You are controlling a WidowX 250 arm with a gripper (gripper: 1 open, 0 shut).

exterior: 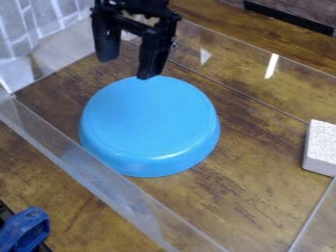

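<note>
The black gripper (132,49) hangs above the back edge of a round, light blue dome-shaped object (149,124), which rests on the wooden surface. Its two fingers point down with a gap between them, and nothing shows between them. The top of the arm is cut off by the top edge of the view.
Clear panels border the wooden surface (250,177). A white block (320,146) sits at the right edge. A blue object (22,231) lies at bottom left. A dark strip (296,10) is at top right, and crumpled clear plastic (20,39) at top left.
</note>
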